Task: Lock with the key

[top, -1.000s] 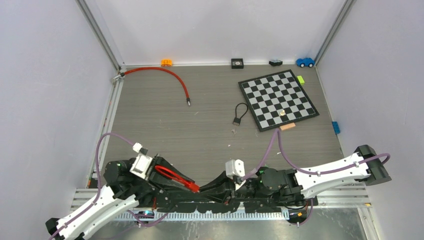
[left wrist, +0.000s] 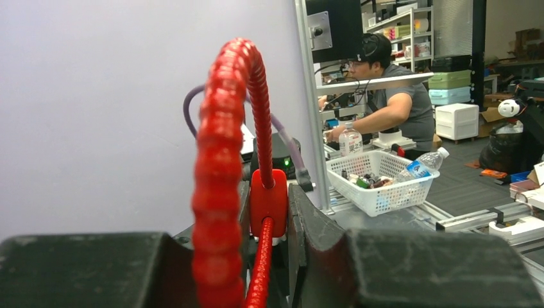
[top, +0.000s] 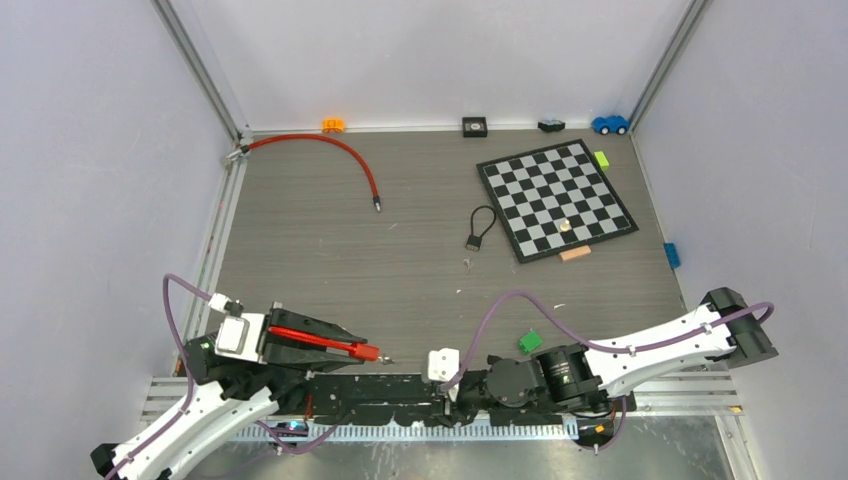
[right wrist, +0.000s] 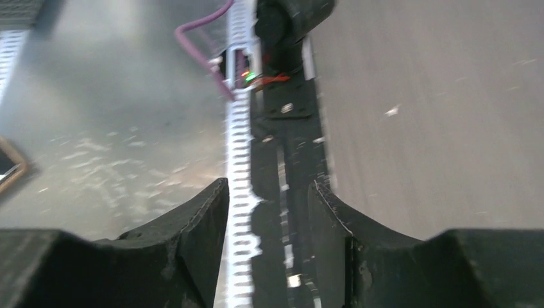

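Note:
My left gripper (top: pixel 350 345) grips a red lock body (left wrist: pixel 268 204) with a red looped cable (left wrist: pixel 218 167); a small metal tip, perhaps the key (top: pixel 385 359), sticks out from it toward the right in the top view. My right gripper is open and empty, low at the front centre, pointing down toward the black mount strip. A black cable padlock (top: pixel 473 240) lies mid-right on the table, with a small metal piece (top: pixel 468 263) just below it, too small to tell what.
A chessboard (top: pixel 503 175) occupies the back right. A red cable (top: pixel 355 155) lies at the back left, a green cube (top: pixel 530 341) at front right. The table's middle left is clear. Walls close three sides.
My left gripper has moved left and up with the red lock. My right gripper has drawn away from it and turned downward, its purple cable shifting.

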